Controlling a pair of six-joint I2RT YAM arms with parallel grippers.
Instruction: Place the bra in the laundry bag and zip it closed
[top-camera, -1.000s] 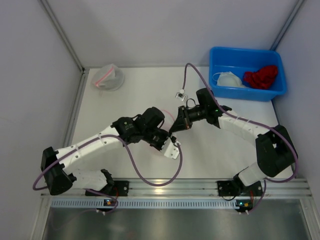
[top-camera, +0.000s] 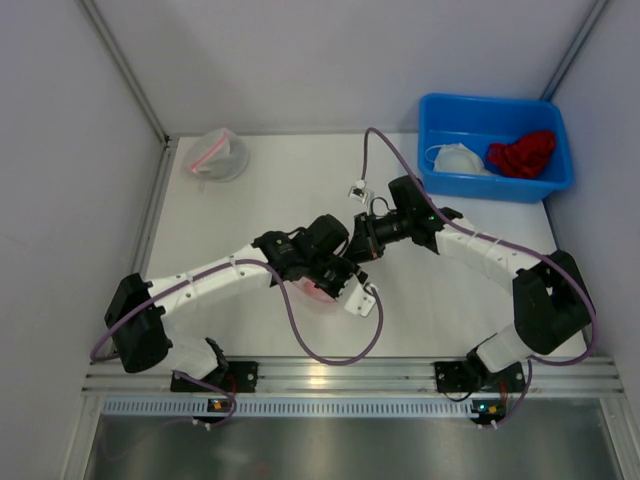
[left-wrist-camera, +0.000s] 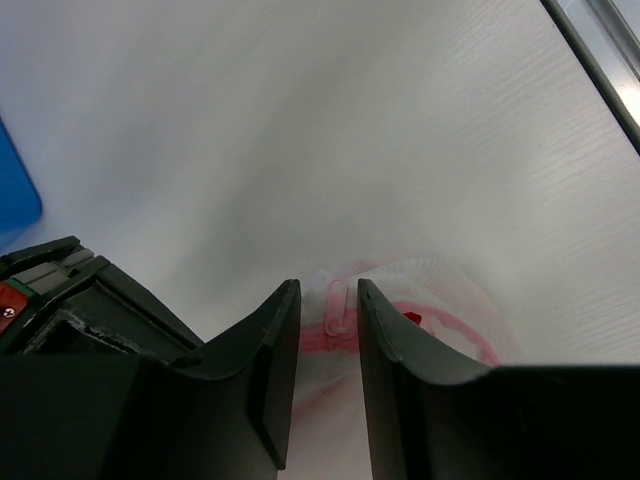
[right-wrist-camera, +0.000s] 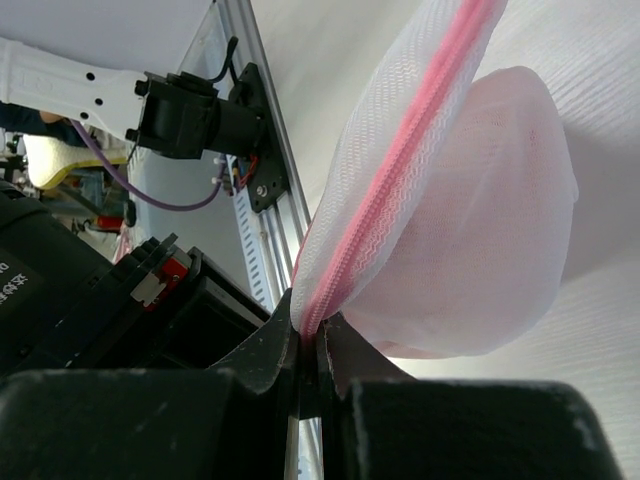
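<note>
The white mesh laundry bag (right-wrist-camera: 460, 230) with pink zipper lies at the table's front middle, largely hidden under both arms in the top view. In the left wrist view my left gripper has parted fingers either side of the pink zipper pull (left-wrist-camera: 337, 308); a small red patch shows behind the right finger. My right gripper is shut on the bag's pink zipper edge (right-wrist-camera: 390, 165), which stretches upward through its wrist view. I cannot tell where the bra is.
A blue bin (top-camera: 445, 110) at the back right holds red cloth (top-camera: 523, 155) and white cloth (top-camera: 458, 160). Another mesh bag (top-camera: 220, 160) lies at the back left. The table between is fairly clear; its metal front edge (top-camera: 340, 370) runs below the arms.
Over the last second my left arm has moved right, toward the right gripper, covering more of the bag.
</note>
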